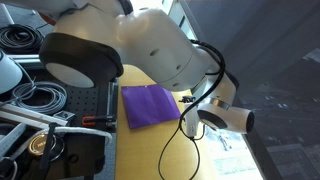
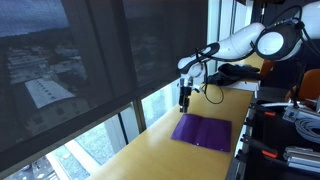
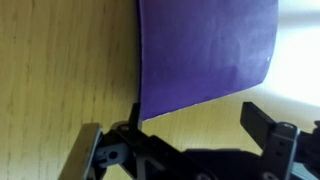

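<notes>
A purple cloth (image 3: 195, 50) lies flat on the wooden table, its near edge and one rounded corner clear in the wrist view. In exterior view 2 the same cloth (image 2: 202, 132) spreads below and beside the arm's end. My gripper is open, its two dark fingers wide apart at the bottom of the wrist view with nothing between them. From exterior view 2 the gripper (image 2: 185, 104) points downward above the table near the cloth's far edge. Exterior view 1 shows the cloth (image 1: 148, 106) partly covered by the arm, which also hides most of the gripper.
Bare table (image 2: 120, 158) stretches along the window side. Dark blinds (image 2: 60, 70) rise beyond that edge. A loose cable (image 1: 168, 142) hangs from the arm. Beside the table stands a black cart (image 1: 85, 100) with coiled cables and tools.
</notes>
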